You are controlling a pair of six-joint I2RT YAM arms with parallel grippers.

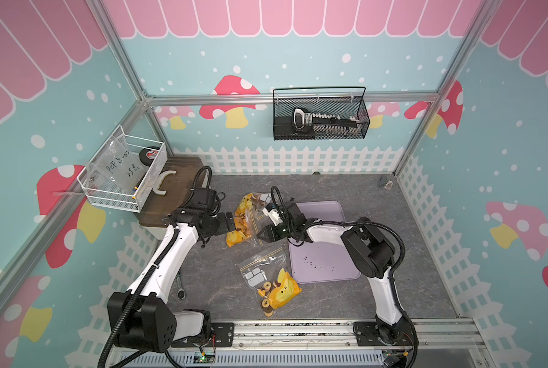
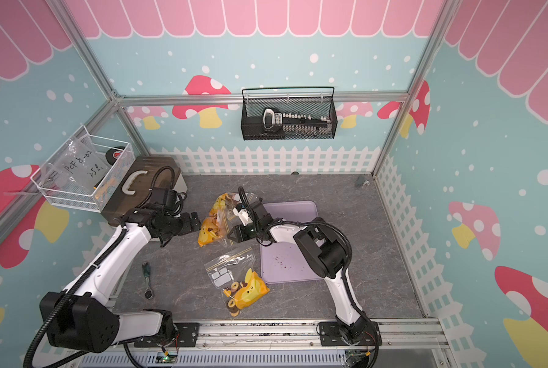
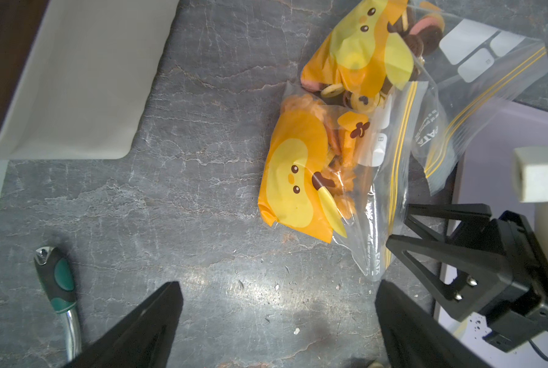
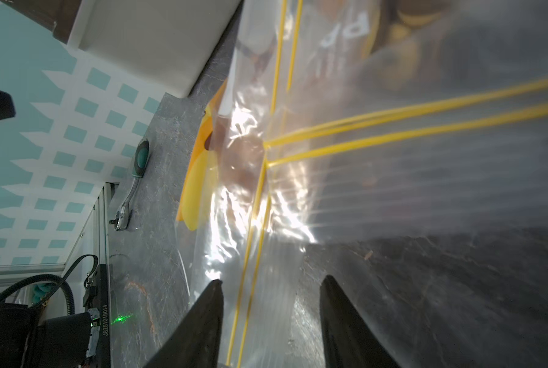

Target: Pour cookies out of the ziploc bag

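Two ziploc bags with orange-yellow chick prints lie overlapping at the back. The nearer bag (image 3: pixel 301 171) holds orange pieces; the farther bag (image 3: pixel 372 49) holds round cookies. A third bag (image 1: pixel 268 279) lies apart at the front with ring-shaped cookies. My left gripper (image 1: pixel 230 222) is open and empty, left of the overlapping bags; in its own view the spread fingers (image 3: pixel 145 325) stand short of them. My right gripper is part open at the nearer bag's zip edge, which runs between its fingers in the right wrist view. Whether they touch the film, I cannot tell.
An empty-looking lilac tray (image 1: pixel 326 263) with dark specks lies under the right arm. A brown-lidded bin (image 1: pixel 179 184) stands at the back left, and a green-handled tool (image 3: pixel 56 279) on the left. Free table lies right of the tray.
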